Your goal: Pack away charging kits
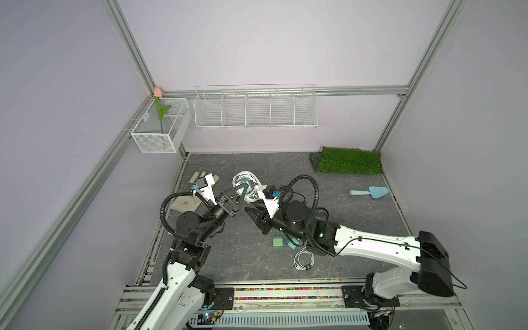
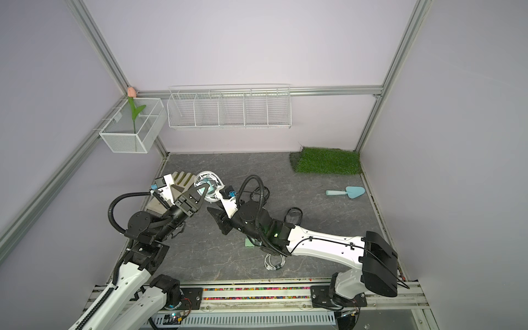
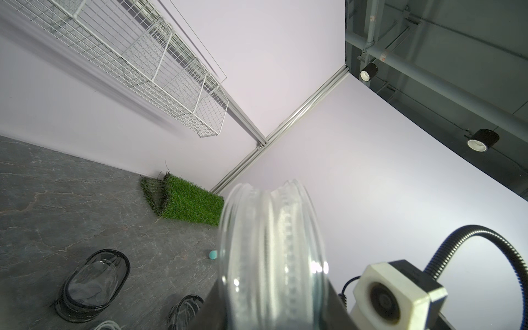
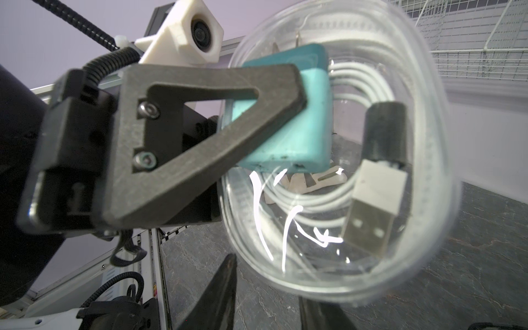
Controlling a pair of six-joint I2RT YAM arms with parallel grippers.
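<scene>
A clear rounded case holds a teal charger and a coiled white cable with a USB plug. It hangs in the air with my left gripper shut on it; one dark finger lies across its face. Edge-on, the case fills the middle of the left wrist view. Just below it my right gripper stands part open, nothing seen between its fingers; whether they touch the case I cannot tell. A green block and a pale coiled cable lie on the table.
Black-rimmed clear cases lie on the table beyond the arms. A white wire rack hangs on the back wall, a white basket on the left. Artificial grass and a blue trowel lie right; bare table surrounds them.
</scene>
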